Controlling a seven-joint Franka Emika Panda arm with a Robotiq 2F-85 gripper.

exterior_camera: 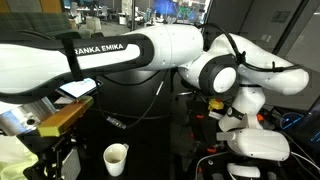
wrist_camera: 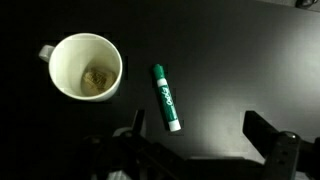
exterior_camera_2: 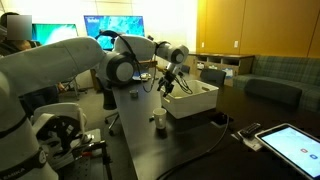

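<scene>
In the wrist view a green-and-white marker (wrist_camera: 167, 99) lies on the dark table, its green cap end away from my gripper. Left of it stands a white mug (wrist_camera: 68, 66), seen from above with something brownish inside. My gripper is open above the table, its two dark fingers wide apart and nothing between them. The marker lies ahead of the gap, nearer the left finger. Exterior view 1 shows the mug (exterior_camera: 116, 160) upright, to the right of the gripper. In exterior view 2 the mug (exterior_camera_2: 160, 119) stands in front of a white box. I cannot make out the marker in either exterior view.
The white open box (exterior_camera_2: 195, 101) stands behind the mug in exterior view 2. A black cable (exterior_camera_2: 205, 150) runs over the table, and a tablet (exterior_camera_2: 297, 146) lies at the right. Bare table (wrist_camera: 220, 60) surrounds the marker's right side.
</scene>
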